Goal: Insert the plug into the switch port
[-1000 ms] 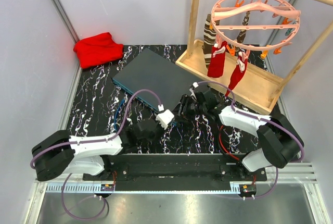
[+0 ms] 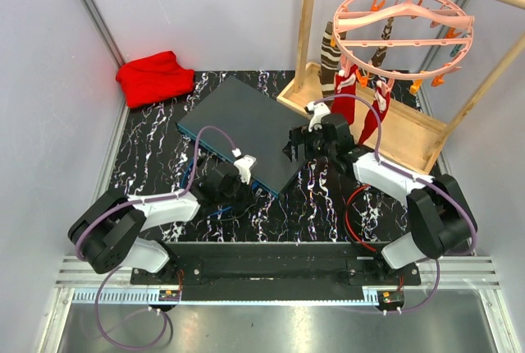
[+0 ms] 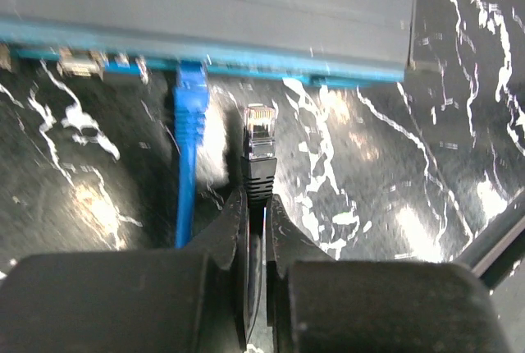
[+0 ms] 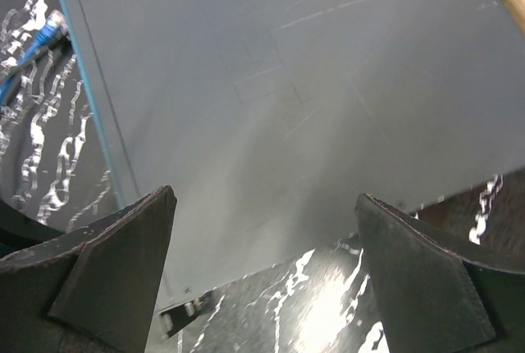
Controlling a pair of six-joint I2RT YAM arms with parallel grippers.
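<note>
The grey switch (image 2: pixel 246 123) lies on the marble table with ports along its teal front edge (image 3: pixel 279 66). My left gripper is shut on a dark cable whose clear plug (image 3: pixel 259 123) points at that edge, just short of it. A blue cable (image 3: pixel 187 139) is plugged in left of it. My right gripper is open over the switch's right part, with nothing between its fingers.
A wooden rack (image 2: pixel 441 135) with socks on a pink hanger fills the back right. A red cloth (image 2: pixel 154 78) lies back left, and a red cable (image 2: pixel 349 222) near the front right.
My left gripper has moved slightly left along the switch's front. My right gripper has lifted away toward the right and back, now further from the left one.
</note>
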